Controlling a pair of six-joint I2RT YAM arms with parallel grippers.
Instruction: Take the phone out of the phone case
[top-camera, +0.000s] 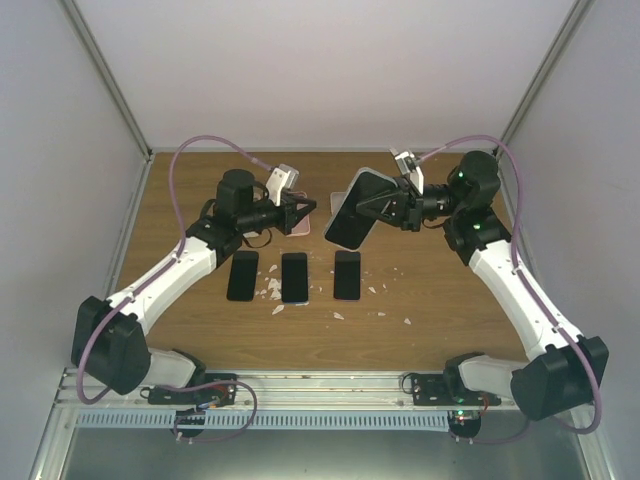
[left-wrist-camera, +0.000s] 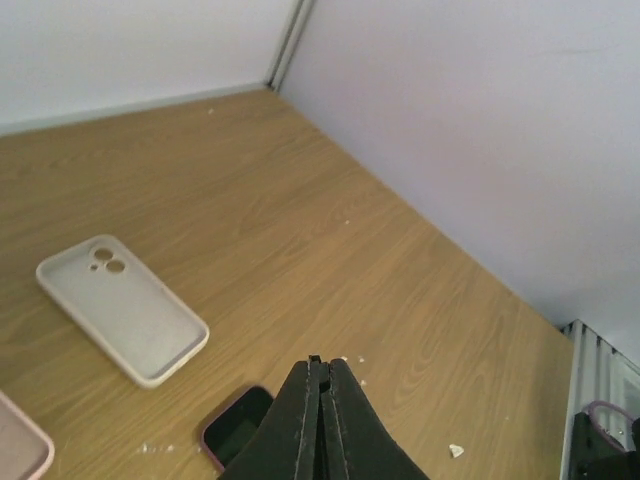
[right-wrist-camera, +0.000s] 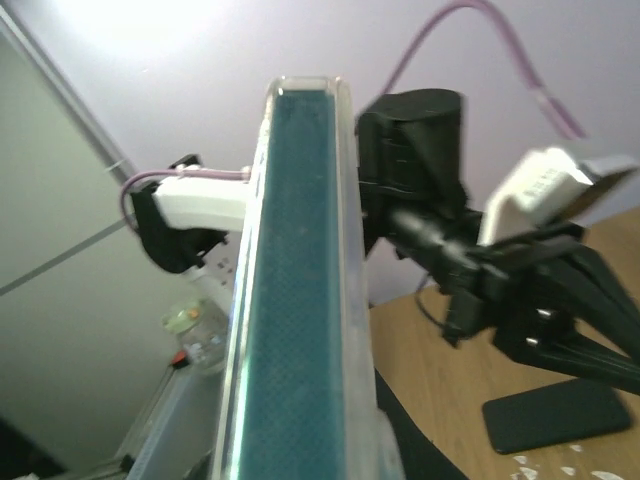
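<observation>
A black-faced phone in a clear case (top-camera: 350, 222) is held tilted in the air by my right gripper (top-camera: 385, 205), which is shut on it. Edge-on in the right wrist view, the cased phone (right-wrist-camera: 295, 270) shows a teal side inside the clear rim, covering that gripper's fingers. My left gripper is shut, its fingertips together and nothing between them. From above, the left gripper (top-camera: 310, 205) stands just left of the cased phone, apart from it. The cased phone is out of the left wrist view.
Three dark phones lie on the table: left (top-camera: 242, 276), middle (top-camera: 294, 278) and right (top-camera: 347, 275), with white scraps around them. Behind lie an empty white case (left-wrist-camera: 130, 305) and a pink case (left-wrist-camera: 15, 440). The table's right side is mostly clear.
</observation>
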